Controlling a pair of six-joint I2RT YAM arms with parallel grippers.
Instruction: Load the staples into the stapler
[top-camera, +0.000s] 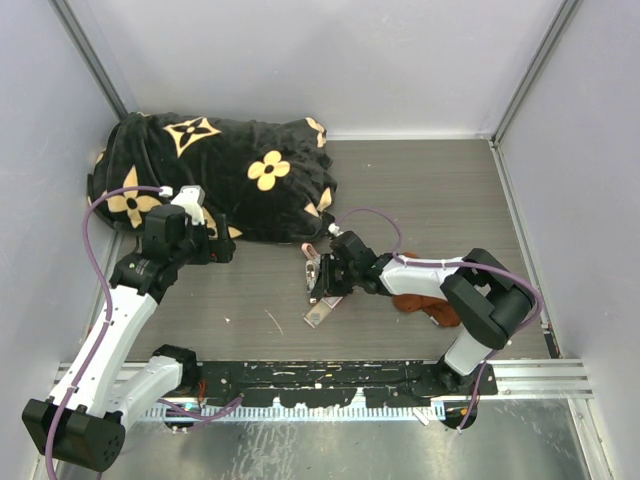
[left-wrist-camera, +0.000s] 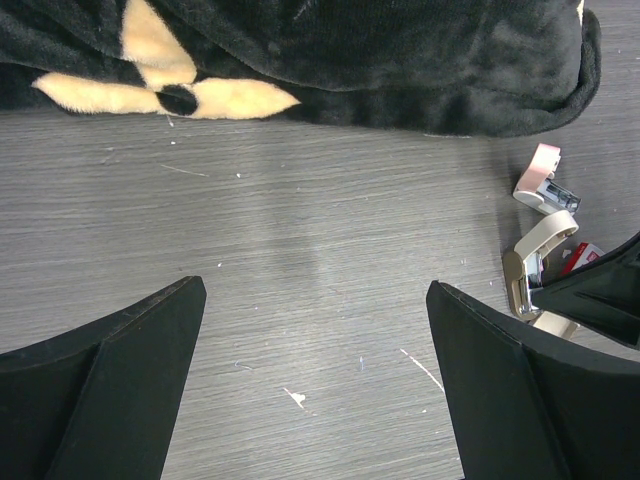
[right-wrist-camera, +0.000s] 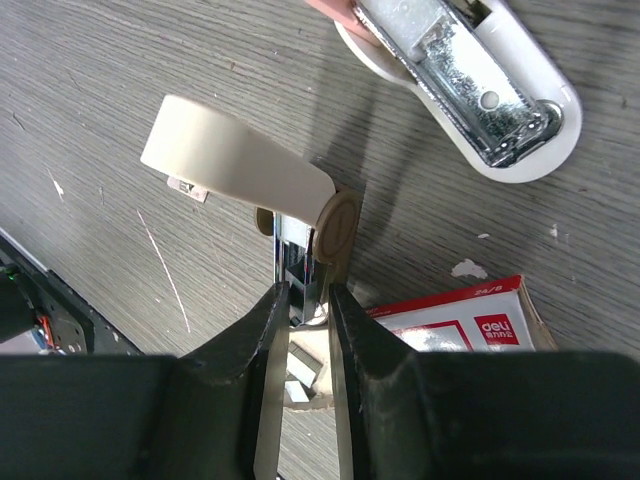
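Observation:
A small beige stapler (right-wrist-camera: 235, 150) has its curved cover raised, baring a silvery channel (right-wrist-camera: 295, 235). Narrowly parted, the fingers of my right gripper stand low over the near end of that channel. Light shows through the gap between them, and I see nothing clearly gripped; whether they touch the channel is hard to tell. A beige piece holding small pale, staple-like blocks (right-wrist-camera: 302, 370) lies below. Well to the left hangs my left gripper, wide open and empty above bare table.
A pink and white stapler (right-wrist-camera: 530, 100) lies just beyond the beige one. Beside the fingers is a red and white box (right-wrist-camera: 465, 325). A dark flowered blanket (top-camera: 225, 175) fills the back left, and a brown cloth (top-camera: 415, 302) lies under the right arm. The left-middle table is clear.

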